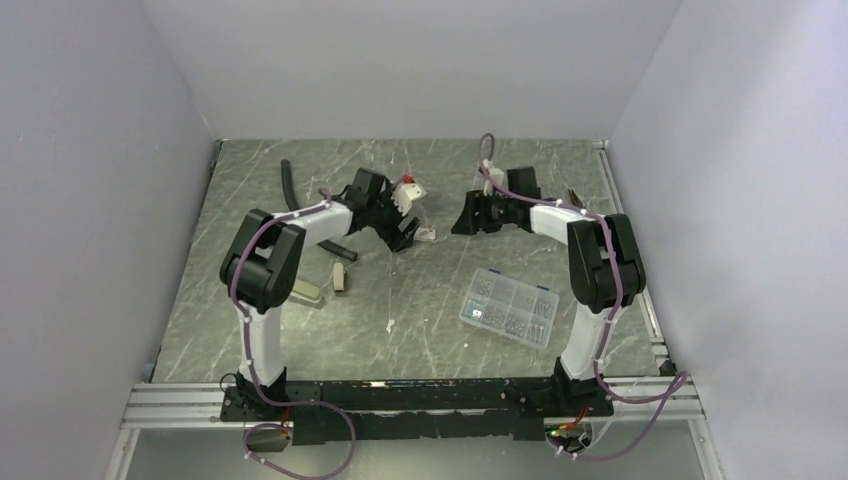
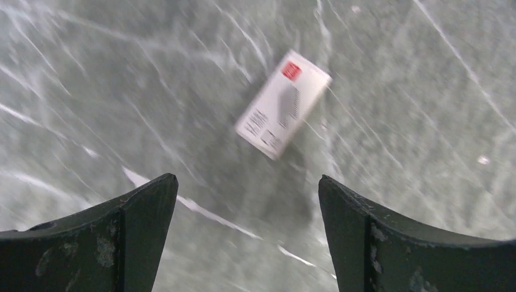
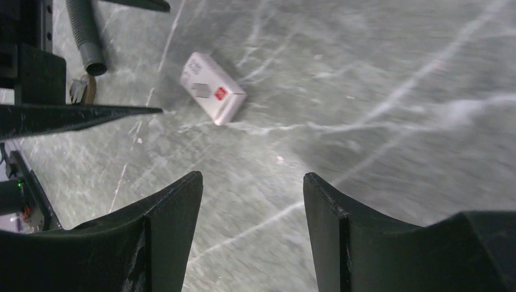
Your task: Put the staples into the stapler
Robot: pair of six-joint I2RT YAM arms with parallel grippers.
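The small white staple box (image 1: 426,235) with a red mark lies flat on the table's middle. My left gripper (image 1: 403,236) is close beside it; in the left wrist view, the staple box (image 2: 284,104) lies ahead of the open fingers (image 2: 146,225), with nothing between them. My right gripper (image 1: 463,226) stands apart to the box's right. Nothing is between its parted fingers in the right wrist view, where the staple box (image 3: 213,88) sits at upper left, near the left gripper's fingertips (image 3: 146,111). A pale stapler-like object (image 1: 305,291) lies at left, partly behind the left arm.
A clear compartment case (image 1: 510,308) with small parts lies at right front. Beside the stapler-like object stands a small beige block (image 1: 339,278). A black tube (image 1: 289,185) runs behind the left arm. The table's front middle is mostly bare, apart from a white scrap (image 1: 390,326).
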